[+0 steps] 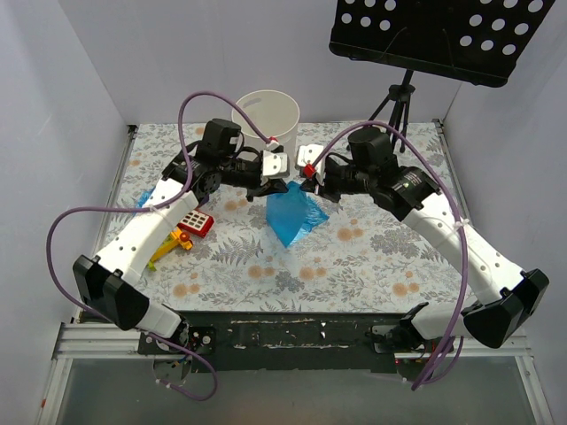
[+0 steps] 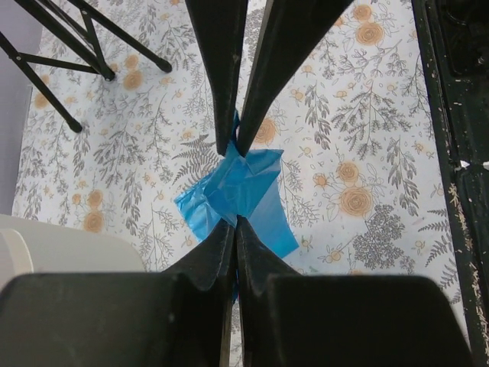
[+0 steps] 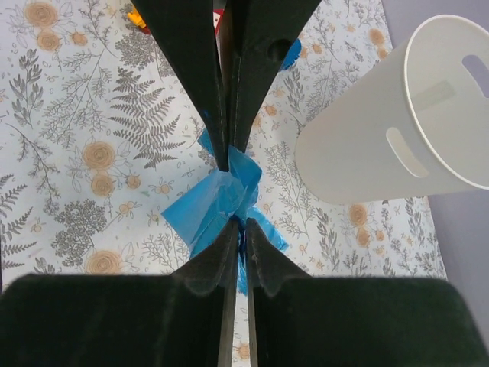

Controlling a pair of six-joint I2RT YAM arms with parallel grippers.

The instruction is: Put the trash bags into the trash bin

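Observation:
One blue plastic bag (image 1: 294, 214) is stretched between my two grippers, its lower part hanging over the patterned table. Its film gathers to a point at the shut tips of my left gripper. Another pinched spot on the bag (image 3: 218, 200) lies at the shut tips of my right gripper. The two grippers face each other closely in the top view, in front of the white trash bin (image 1: 273, 108). The bin's tall opening and handle slots show in the right wrist view.
Colourful toys, among them a red one with white buttons (image 1: 196, 222) and a yellow one (image 1: 168, 243), lie at left under and beside the left arm. A black music stand (image 1: 401, 96) rises at the back right. The table's right and front parts are clear.

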